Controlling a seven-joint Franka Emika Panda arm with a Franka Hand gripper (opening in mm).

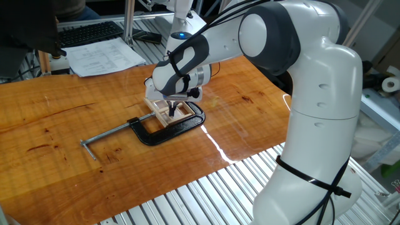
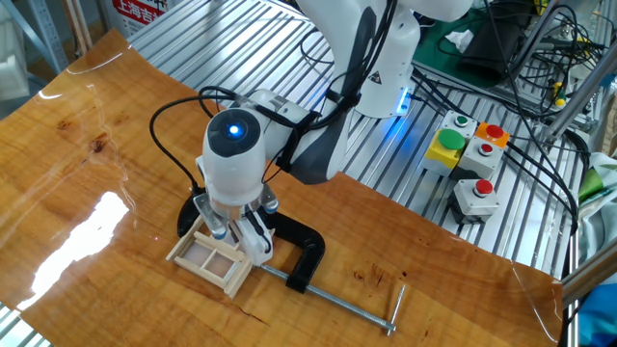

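Observation:
A small pale wooden frame [image 2: 207,258] with crossbars lies flat on the table, inside the jaw of a black C-clamp [image 1: 150,136]. The clamp's long threaded screw [image 1: 109,130] ends in a T-handle and points to the left in exterior view 1. My gripper [image 1: 172,113] is directed down at the frame, its dark fingertips low among the wooden bars. In exterior view 2 the gripper's housing covers the fingers and part of the frame. Whether the fingers are apart or closed on a bar does not show.
Printed papers [image 1: 104,56] and a black keyboard [image 1: 90,34] are at the back left. Control boxes with coloured buttons [image 2: 450,140] stand on the metal slats beyond the wooden tabletop [image 2: 116,193]. Around the clamp the tabletop is mostly clear.

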